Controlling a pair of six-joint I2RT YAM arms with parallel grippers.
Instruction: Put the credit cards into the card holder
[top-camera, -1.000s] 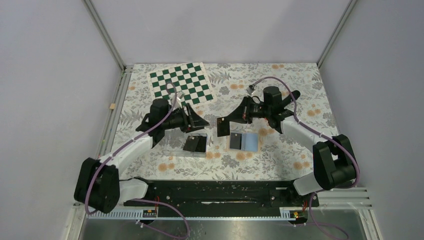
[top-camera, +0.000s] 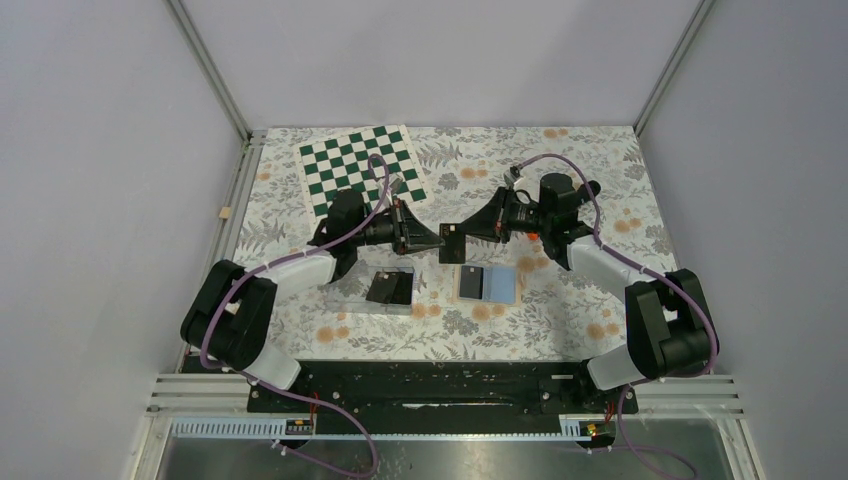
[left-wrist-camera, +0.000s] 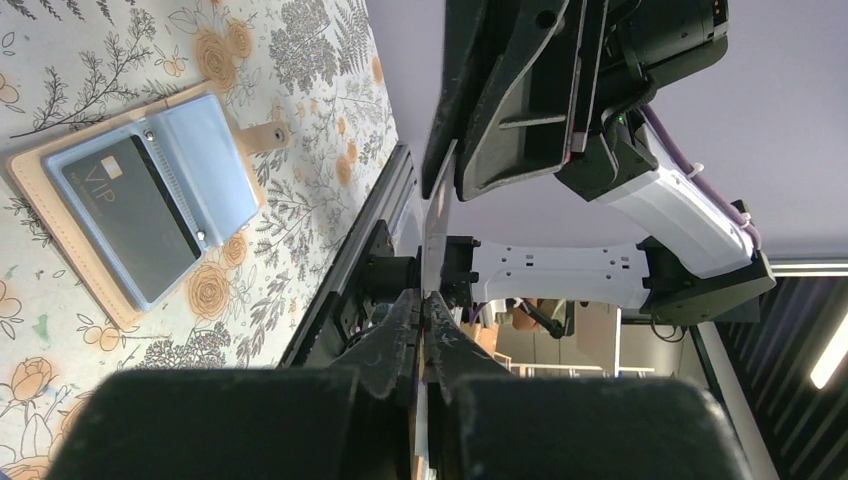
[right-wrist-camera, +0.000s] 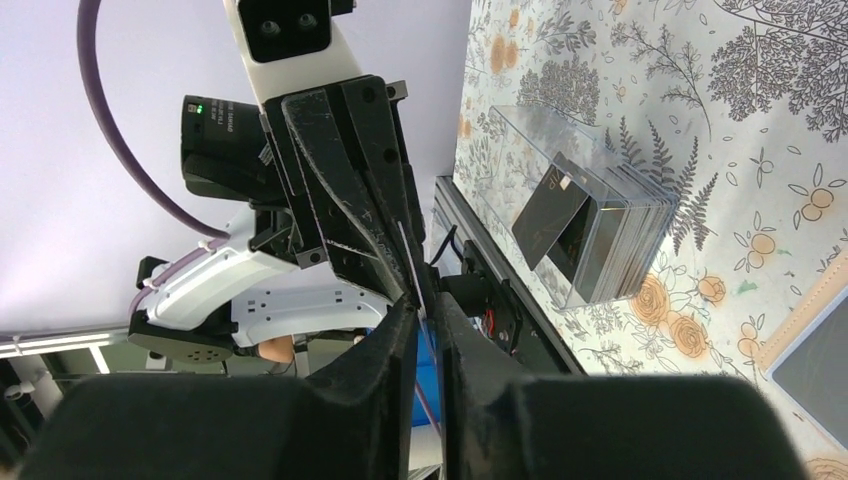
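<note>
A black credit card (top-camera: 453, 250) hangs upright between my two grippers above the table. My left gripper is shut on one edge of it; in the left wrist view the card (left-wrist-camera: 436, 235) shows almost edge-on. At the opposite edge, my right gripper has its fingers slightly parted around the card. The tan card holder (left-wrist-camera: 247, 139) lies unfolded below, with a dark VIP card (left-wrist-camera: 130, 210) in one blue-tinted clear sleeve and the other sleeve (left-wrist-camera: 207, 160) empty-looking. Left of it, a clear box (right-wrist-camera: 600, 280) contains more dark cards (right-wrist-camera: 550, 215).
A green-and-white checkered board (top-camera: 350, 165) lies at the back left. Behind the right arm sits a black object (top-camera: 590, 190). The patterned tabletop (top-camera: 450, 335) is bare in front of the holder.
My left gripper has moved right to the card and shut on it.
</note>
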